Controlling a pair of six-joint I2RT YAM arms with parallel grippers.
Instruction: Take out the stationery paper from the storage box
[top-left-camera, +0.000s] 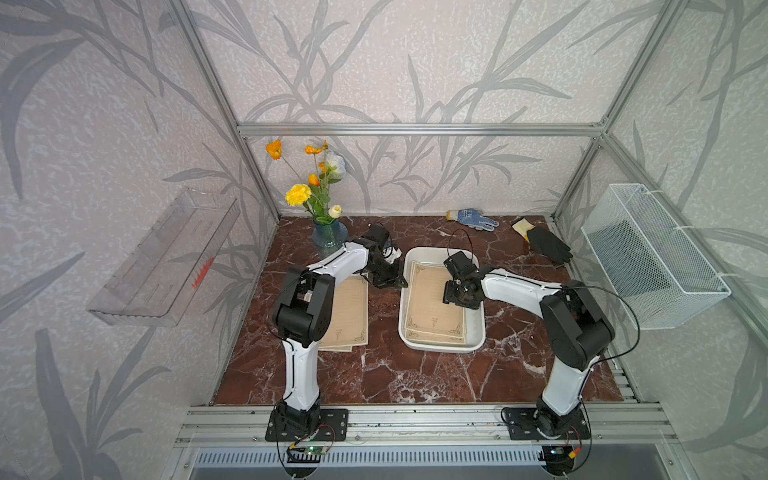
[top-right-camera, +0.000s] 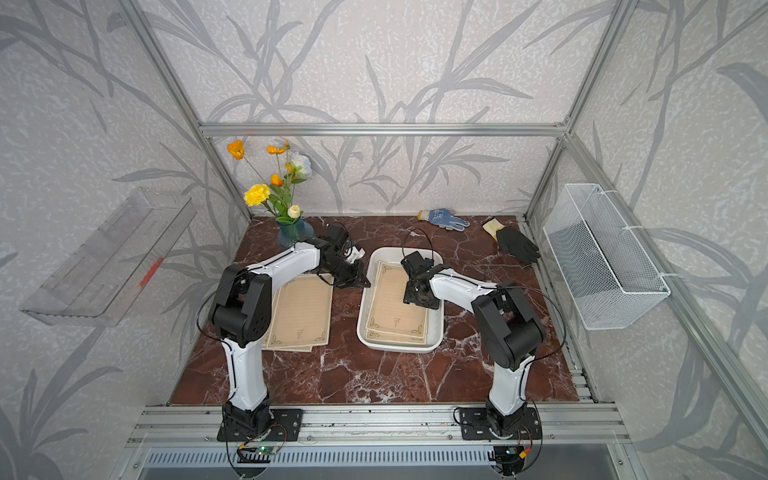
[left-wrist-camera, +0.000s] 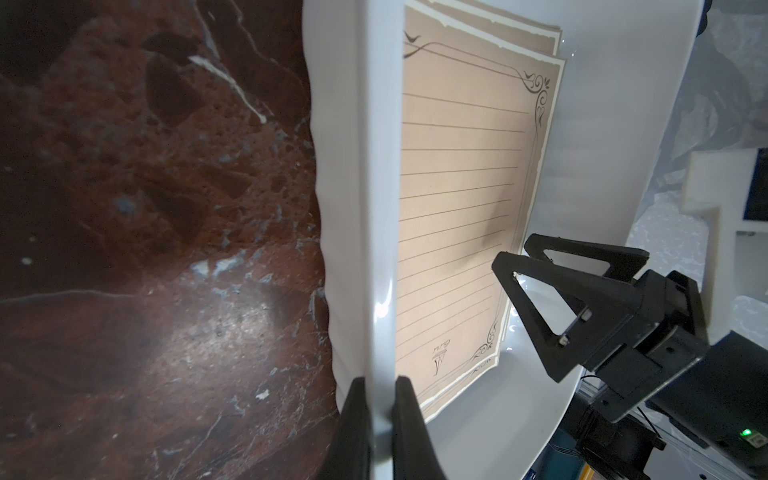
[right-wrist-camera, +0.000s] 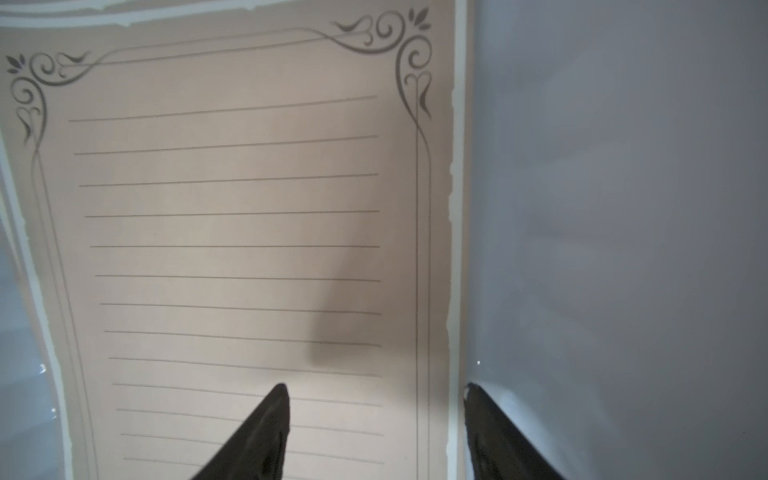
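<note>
The white storage box (top-left-camera: 474, 332) stands in the middle of the table, with tan lined stationery paper (top-left-camera: 432, 308) lying flat in it in a slightly offset stack. In the left wrist view, my left gripper is shut on the box's left rim, one finger on each side. My right gripper is partly open, its fingers straddling the right edge of the top sheet, with nothing visibly gripped. Whether its tips touch the paper cannot be told. More tan sheets (top-left-camera: 344, 316) rest on the table left of the box, partly hidden by the left arm.
A glass vase (top-left-camera: 329, 234) with flowers stands at the back left. Work gloves (top-left-camera: 548, 242) lie at the back right. A wire basket (top-left-camera: 656, 256) is at the right and a clear tray (top-left-camera: 164, 256) at the left. The front of the table is clear.
</note>
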